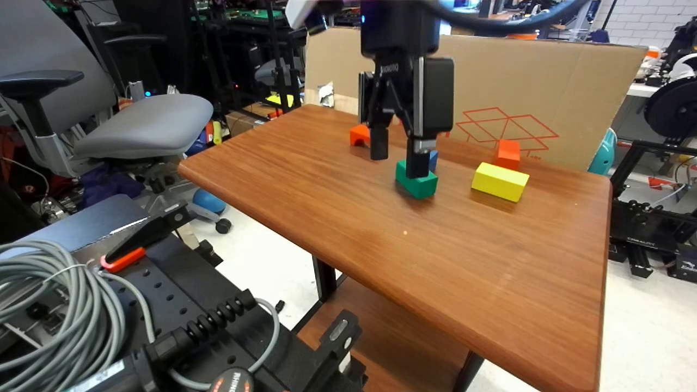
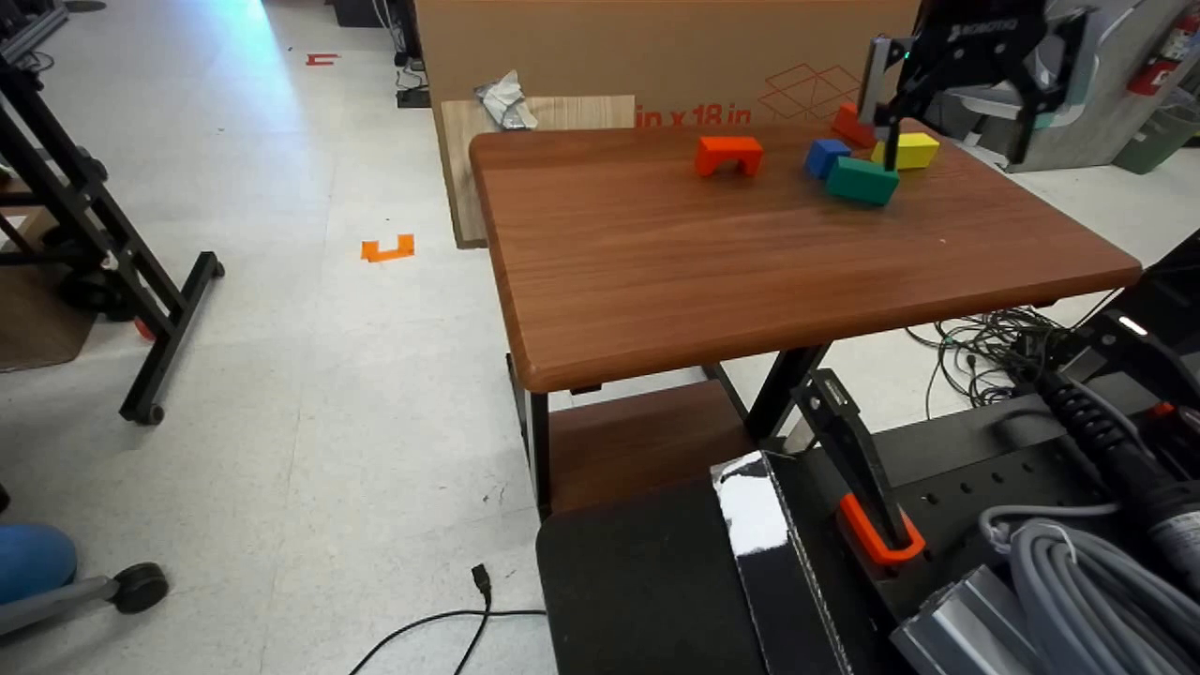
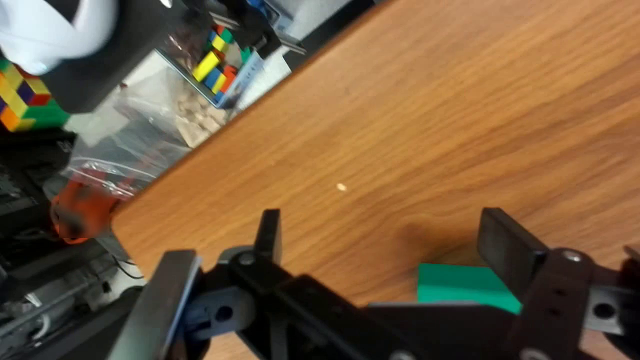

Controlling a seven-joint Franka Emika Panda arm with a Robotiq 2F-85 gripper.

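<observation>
My gripper (image 1: 399, 157) is open above the tabletop, nothing between its fingers. In exterior view 1 it overlaps the green block (image 1: 416, 186), which rests on the wood; the second exterior view shows the fingertips higher than the green block (image 2: 862, 181). A blue block (image 2: 827, 157) lies right behind the green one. To the right of these is a yellow block (image 1: 500, 182), with a red block (image 1: 507, 154) behind it. An orange arch (image 2: 728, 154) stands apart from the others. From the wrist, the green block (image 3: 462, 284) shows partly, near one finger and half hidden by the gripper's body.
An upright cardboard sheet (image 1: 523, 98) borders the table's far edge. The front and middle of the wooden table (image 2: 720, 259) are bare. A black cart with coiled grey cable (image 1: 59, 300) stands in front, separated from the table by a gap.
</observation>
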